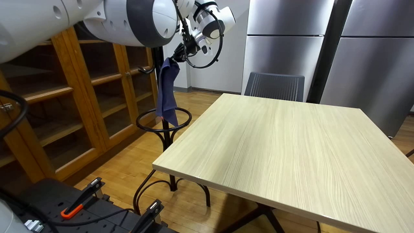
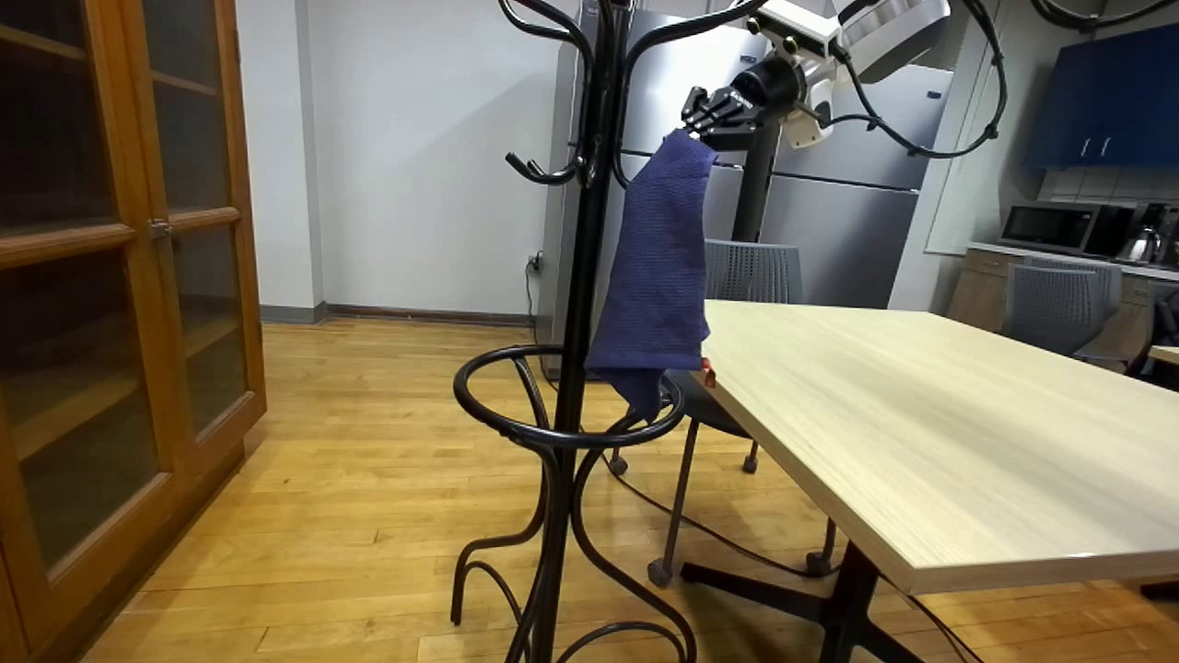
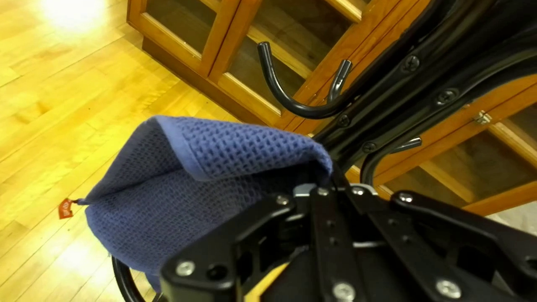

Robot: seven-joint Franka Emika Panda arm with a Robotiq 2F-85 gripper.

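Note:
A blue waffle-weave towel (image 2: 663, 260) hangs down beside the black coat rack (image 2: 577, 331). My gripper (image 2: 696, 131) meets it at its top corner, to the right of the rack's pole. In the wrist view the fingers lie close together, and the towel (image 3: 201, 211) runs up to the tips of my gripper, which is shut on it. A small red tag (image 3: 66, 208) sticks out from the towel's edge. One curved hook (image 3: 297, 108) stands clear just beyond the towel. Whether the cloth touches another hook behind it is hidden.
A pale wooden table (image 1: 287, 147) stands right of the rack, with a grey chair (image 1: 274, 86) behind it. Glass-door cabinets (image 1: 93, 89) line the left side. The rack's lower ring (image 2: 486, 409) sits around the towel's bottom end.

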